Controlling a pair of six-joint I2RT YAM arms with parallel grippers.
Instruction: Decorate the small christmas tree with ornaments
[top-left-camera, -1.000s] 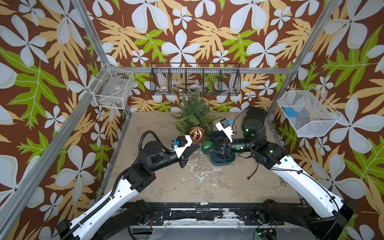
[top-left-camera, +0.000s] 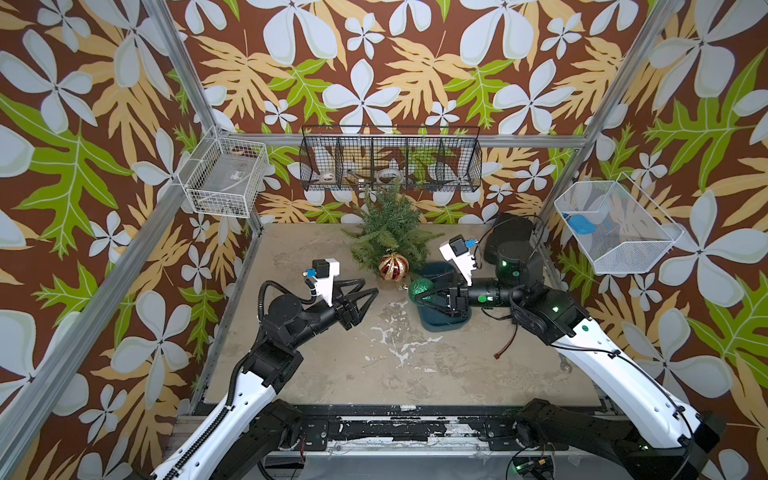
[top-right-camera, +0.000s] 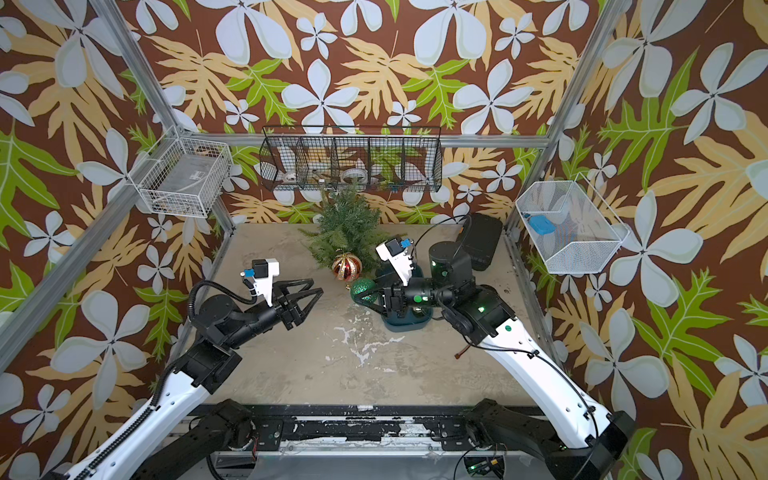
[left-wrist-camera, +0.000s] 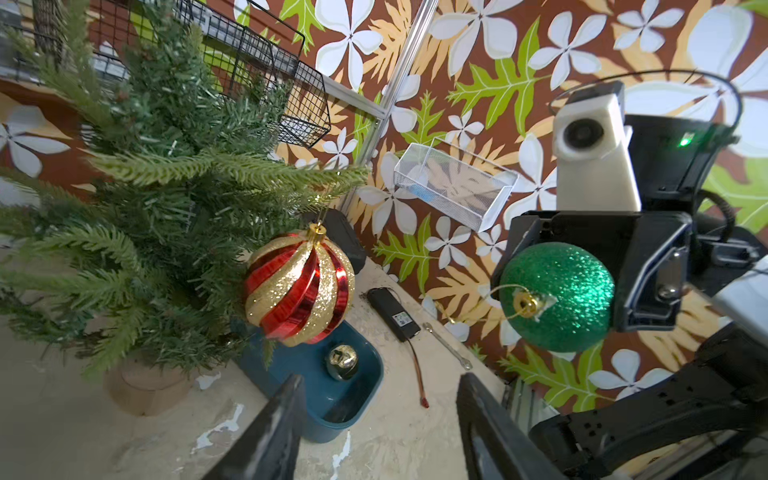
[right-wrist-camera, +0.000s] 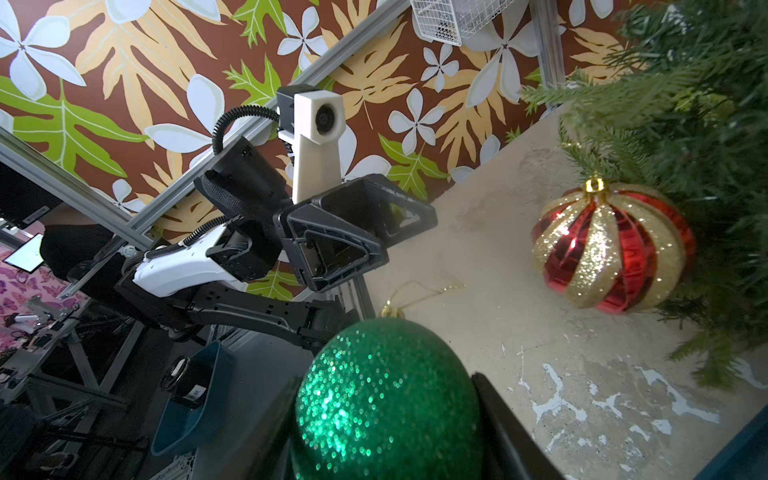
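The small christmas tree (top-left-camera: 384, 228) stands at the back middle of the table, with a red and gold striped ball (left-wrist-camera: 297, 288) hanging low on its front. My right gripper (top-right-camera: 369, 294) is shut on a green glitter ball (right-wrist-camera: 385, 400), whose gold loop shows, just right of and below the striped ball. My left gripper (top-right-camera: 308, 297) stands open and empty, left of the green ball. A blue bin (left-wrist-camera: 360, 398) sits under the right gripper, a gold ball (left-wrist-camera: 341, 361) inside it.
A black wire rack (top-left-camera: 432, 160) hangs on the back rail, with a white basket (top-left-camera: 224, 200) at left and a mesh basket (top-left-camera: 616, 248) at right. A black device (left-wrist-camera: 390, 312) with a cable lies right of the bin. The left half of the table is clear.
My left gripper has drawn back up and left, away from the green ball. The right gripper, holding the ball, has shifted slightly right and toward the back.
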